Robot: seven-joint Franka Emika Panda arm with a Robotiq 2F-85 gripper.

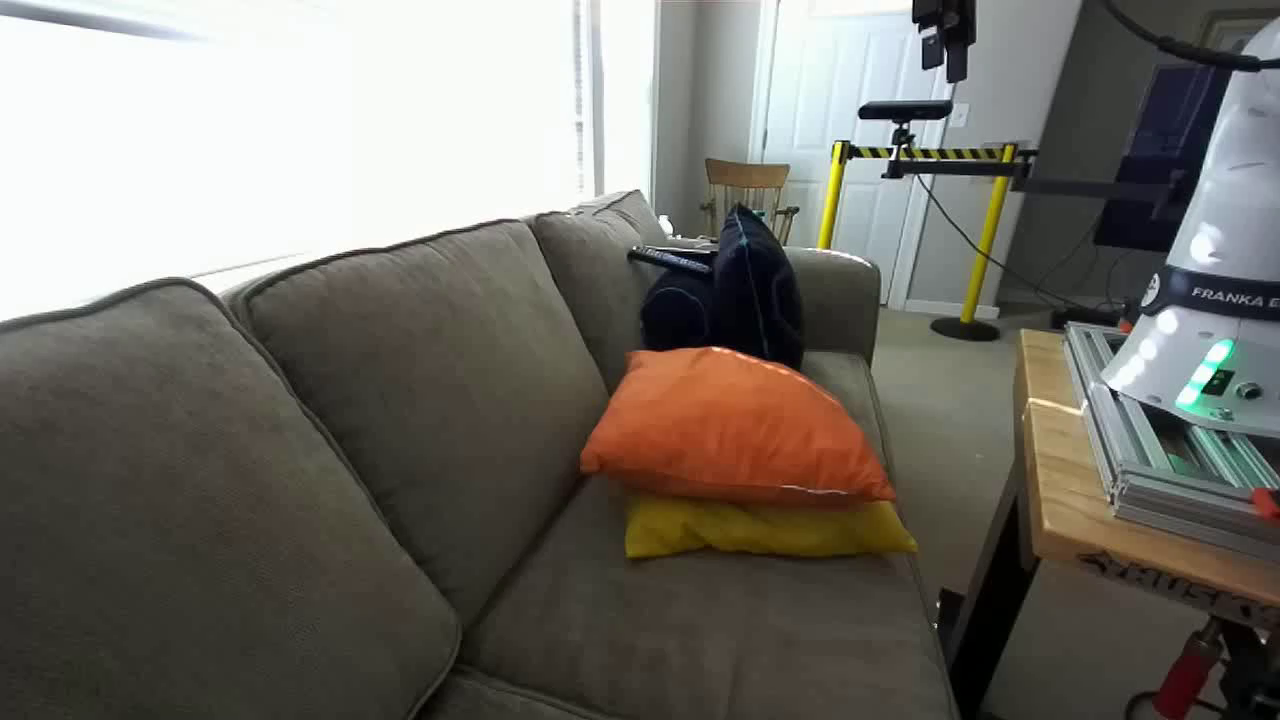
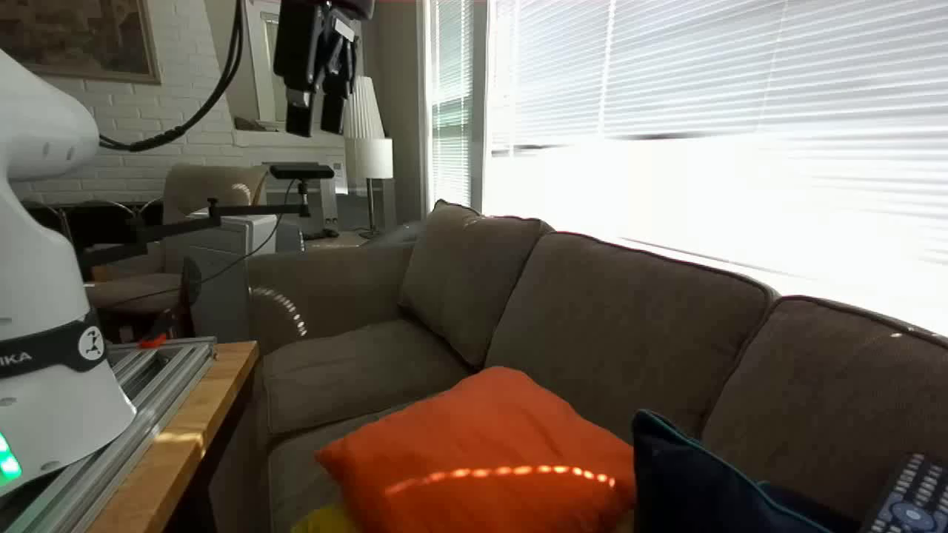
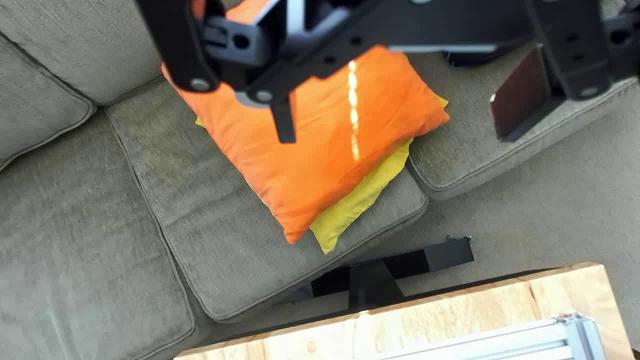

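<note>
An orange pillow [image 1: 734, 422] lies flat on top of a yellow pillow [image 1: 768, 528] on the couch's middle seat. From above, the wrist view has the orange pillow [image 3: 336, 138] covering most of the yellow pillow [image 3: 360, 201]. Behind them in exterior view 1, a dark navy pillow [image 1: 756, 288] stands upright near the far armrest. A remote [image 1: 672, 258] rests on a dark rounded item beside it. High above the couch hangs my gripper [image 2: 318, 120], open and empty. In the wrist view its two fingers [image 3: 520, 96] are wide apart, well clear of the pillows.
The grey couch [image 3: 72, 258] has a bare seat beside the stack. A wooden table [image 1: 1062, 468] carrying the arm's base runs along the couch's front. Barrier posts [image 1: 990, 240] and a camera on a bracket [image 2: 302, 172] stand beyond the couch ends.
</note>
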